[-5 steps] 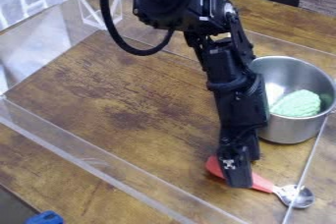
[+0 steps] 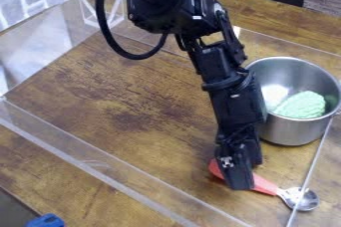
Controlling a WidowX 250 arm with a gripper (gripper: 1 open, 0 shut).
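Observation:
My black gripper (image 2: 234, 171) is lowered to the wooden table, its fingers over the red handle of a spoon (image 2: 262, 185). The spoon's metal bowl points to the lower right. The fingertips hide the handle's middle, and whether they touch it is unclear. A steel bowl (image 2: 298, 129) holding a pale green textured item (image 2: 300, 106) stands just right of the arm, behind the spoon.
The wooden table (image 2: 107, 102) is clear to the left. Transparent edging runs along its sides. A blue object (image 2: 46, 220) sits at the lower left corner.
The gripper has shifted very slightly and moved left at the wrist, tilting; the spoon and bowl look unmoved.

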